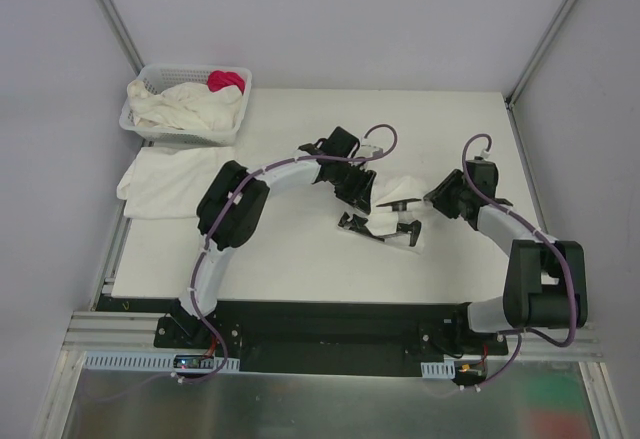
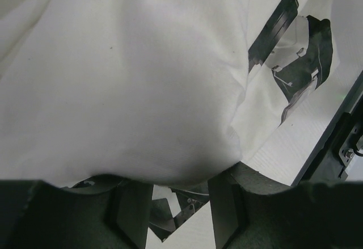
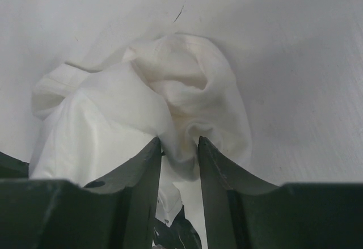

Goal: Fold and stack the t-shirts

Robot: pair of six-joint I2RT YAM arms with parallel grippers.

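Note:
A white T-shirt with black print [image 1: 383, 225] lies crumpled on the table, right of centre. My left gripper [image 1: 355, 205] is over its left side and my right gripper [image 1: 433, 199] at its right edge. In the left wrist view, white cloth [image 2: 142, 84] fills much of the picture and meets the fingertips; the fingers stand partly open, with black print visible through the gap. Seen from the right wrist, a ridge of the white shirt [image 3: 130, 107] runs down between the slightly parted fingers. Whether cloth is pinched there is hard to tell.
Flat white cloth [image 1: 165, 187] lies at the table's left side. Behind it, a white basket [image 1: 247, 109] holds white cloth [image 1: 185, 107] and a red piece [image 1: 226, 81]. The table's front middle and back right are bare.

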